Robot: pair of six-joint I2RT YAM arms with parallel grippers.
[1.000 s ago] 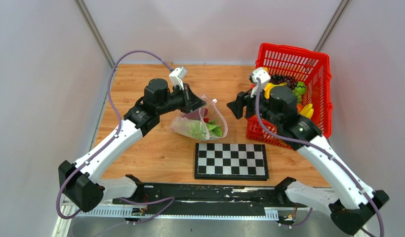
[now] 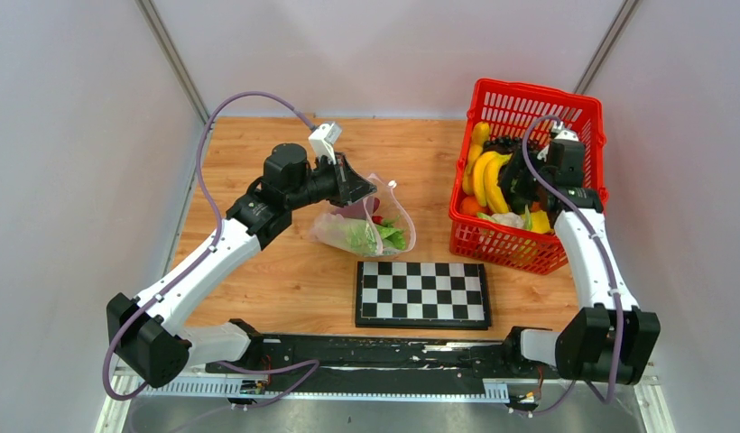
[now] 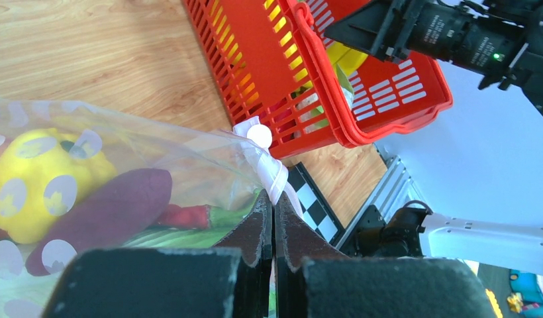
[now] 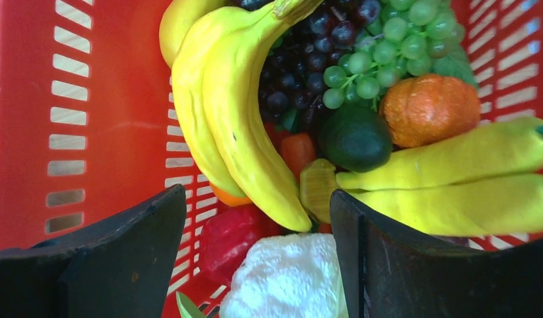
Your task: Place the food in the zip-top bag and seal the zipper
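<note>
The clear zip top bag (image 2: 337,231) lies on the table with its mouth spread toward the right. My left gripper (image 2: 372,189) is shut on the bag's upper rim (image 3: 274,177), pinching the film. Through the dotted plastic show a yellow vegetable (image 3: 40,179), a purple eggplant-like piece (image 3: 116,212), a red piece (image 3: 184,216) and green leaves. My right gripper stands open over the red basket (image 2: 526,254). Below its fingers are bananas (image 4: 236,99), a white cauliflower (image 4: 285,275) and a red pepper (image 4: 232,242); nothing is held.
The basket also holds dark grapes (image 4: 308,63), green grapes (image 4: 401,40), an avocado (image 4: 356,138), a small pumpkin (image 4: 430,109) and yellow squash (image 4: 467,199). A checkered board (image 2: 422,296) lies at the table's front. Bare wood separates bag and basket.
My right gripper has swung rightward from between bag and basket to a place over the basket's food. The left arm and the bag have stayed still.
</note>
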